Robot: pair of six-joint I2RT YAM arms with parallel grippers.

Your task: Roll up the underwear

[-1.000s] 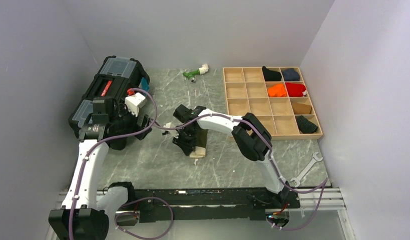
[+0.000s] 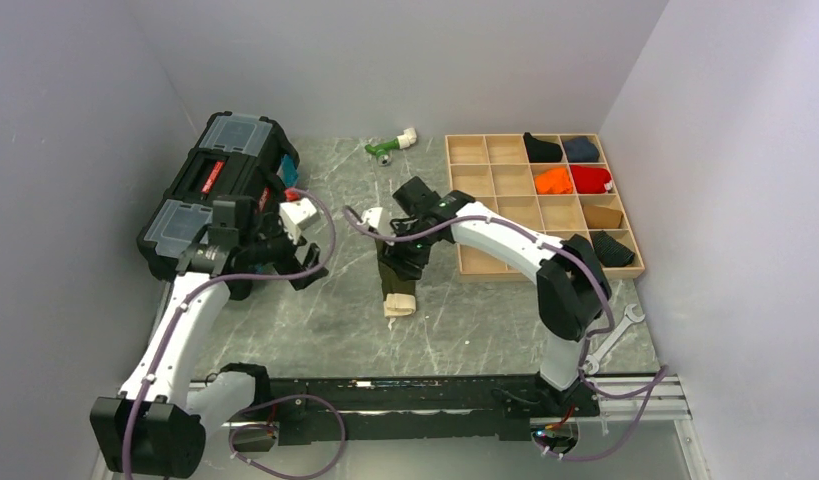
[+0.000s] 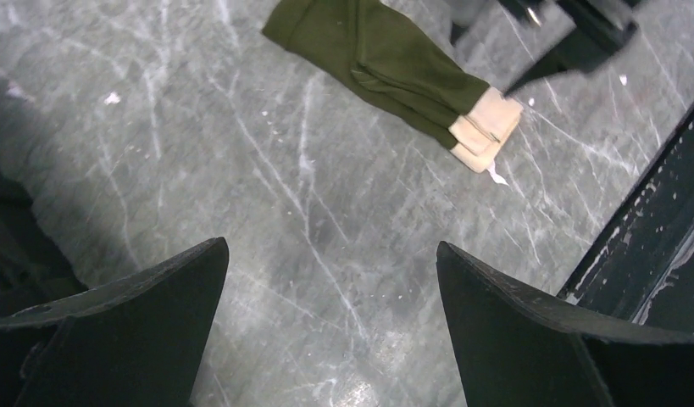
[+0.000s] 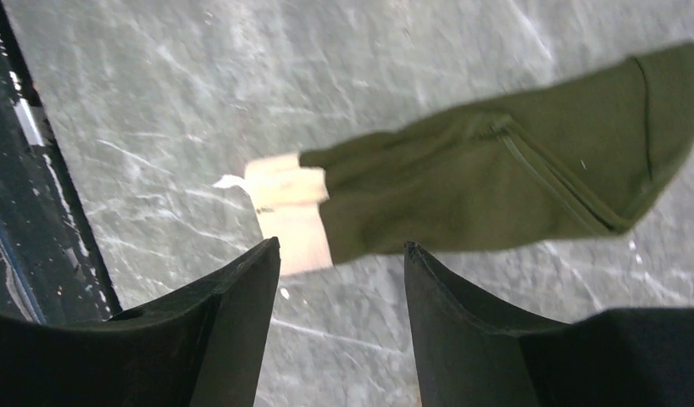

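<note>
The olive-green underwear (image 4: 445, 182) lies folded into a long strip on the marble table, its cream waistband end (image 4: 292, 212) turned over at the front. In the top view the right arm covers much of it, with the waistband end (image 2: 399, 305) in the clear. My right gripper hovers above the cloth, fingers parted and nothing between them. To the left of the garment my left gripper is open over bare table. The left wrist view shows the underwear (image 3: 394, 72) beyond its fingers, with part of the right gripper blurred in front of it.
A wooden divided box (image 2: 520, 212) with several rolled cloths stands at the right. Black toolboxes (image 2: 217, 170) line the left side. A green and white tool (image 2: 393, 142) lies at the back, a wrench (image 2: 615, 335) at the front right.
My right gripper has moved right and back, away from the waistband end. That end has been turned over onto the cloth. My left gripper has shifted to the right, nearer the garment.
</note>
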